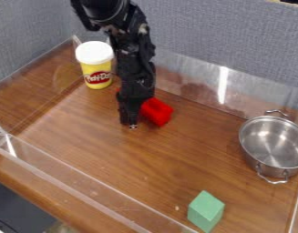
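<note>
My gripper (pixel 131 118) reaches down from the top of the camera view to the middle back of the wooden table. Its dark fingers are low, just left of a red block (pixel 156 112) that lies on the table, partly behind them. They look shut, with nothing clearly held between them.
A yellow Play-Doh tub (pixel 97 73) with a white lid stands at the back left. A steel pot (pixel 272 146) is at the right, a green block (pixel 206 212) at the front right. The table's middle and front left are clear.
</note>
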